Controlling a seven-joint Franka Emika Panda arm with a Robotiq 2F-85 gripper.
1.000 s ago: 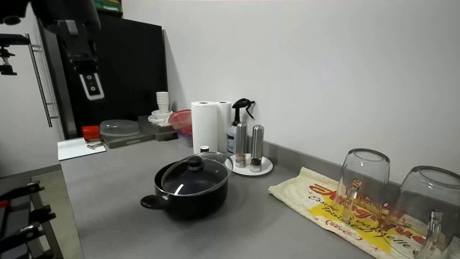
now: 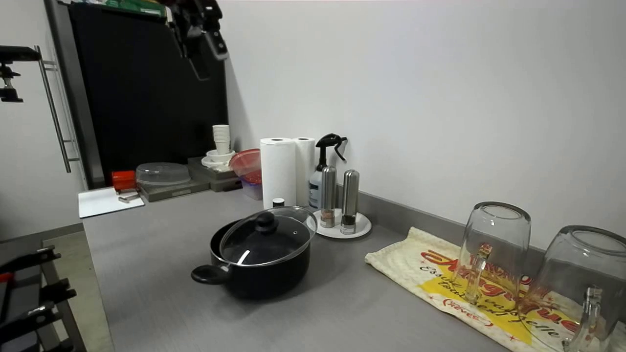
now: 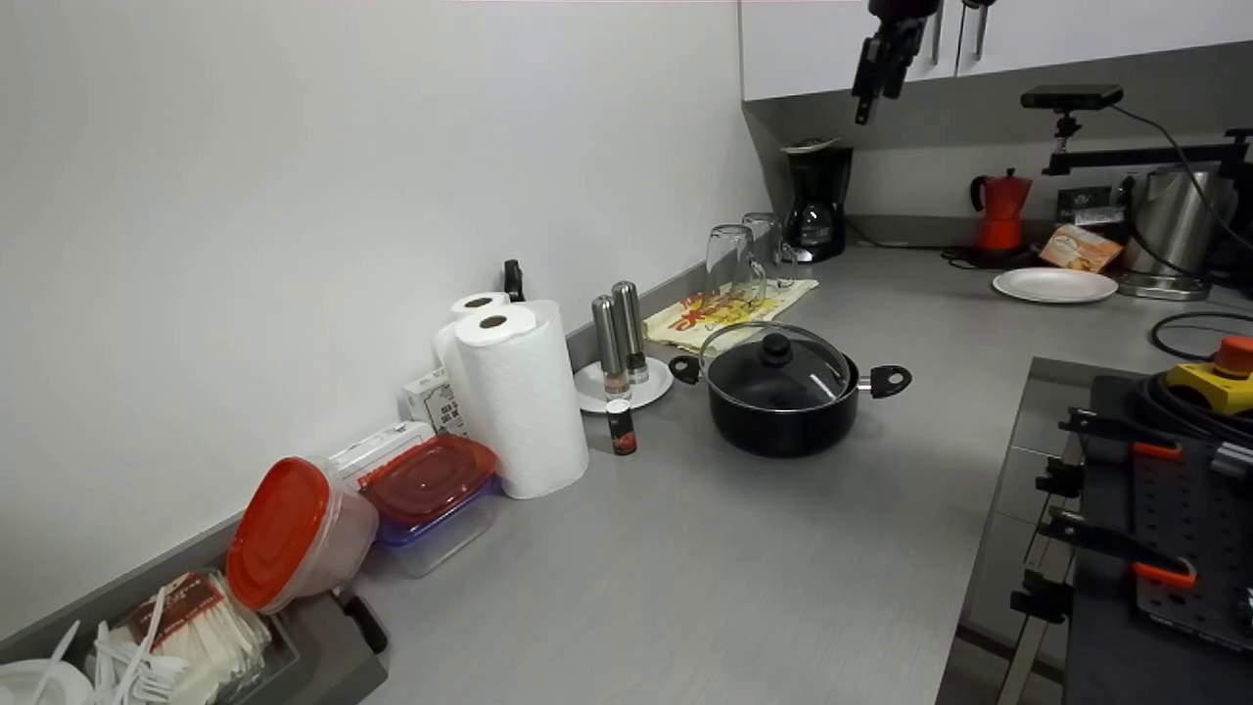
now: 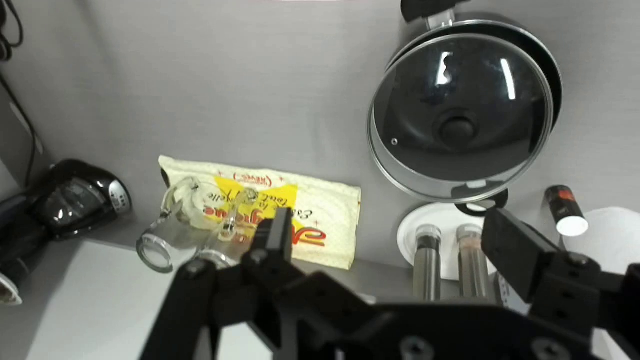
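Observation:
A black two-handled pot (image 2: 267, 280) stands on the grey counter. Its glass lid (image 2: 270, 234), with a dark rim of pot showing past one side, sits off-centre and overhangs towards the wall; its black knob (image 4: 457, 129) faces up. High above the counter, my gripper (image 2: 211, 65) is open and touches nothing. The wrist view looks down between its widely parted fingers, with the pot and lid beyond them at the upper right. From the other side, the gripper (image 3: 871, 104) also hangs well above the pot.
Two steel grinders (image 2: 349, 199) stand on a white plate (image 2: 362, 228) close beside the pot. Glass mugs (image 2: 493, 252) rest upside down on a printed towel (image 2: 405, 258). Paper rolls (image 3: 523, 399) and a small dark shaker (image 3: 622, 428) are near the wall. The front counter is clear.
My gripper has moved right and upward in exterior view 1 and has turned, so both fingers now show. The pot, lid and other things on the counter look unchanged.

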